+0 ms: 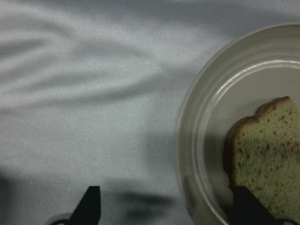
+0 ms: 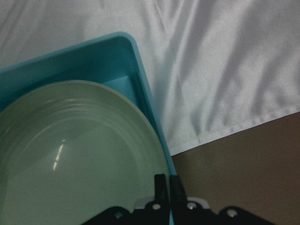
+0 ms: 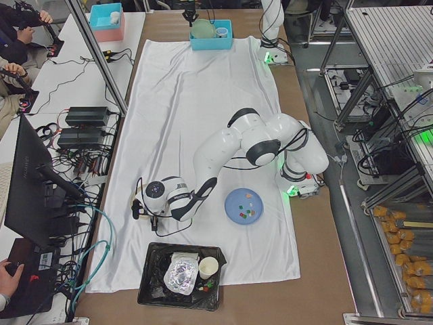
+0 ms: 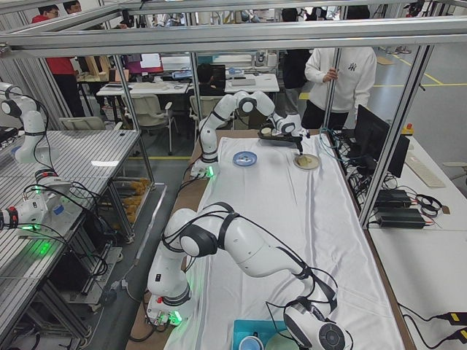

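A beige plate holds a speckled bread slice in the left wrist view. My left gripper is open above the plate's rim, one finger over the cloth, the other near the bread. In the right wrist view, a pale green plate sits in a turquoise bin. My right gripper is shut at the bin's edge, by the plate's rim; whether anything thin lies between its fingers cannot be seen clearly.
A blue plate with small pieces lies on the white cloth. A black tray with a foil package and a cup is at the near end. The cloth's middle is clear.
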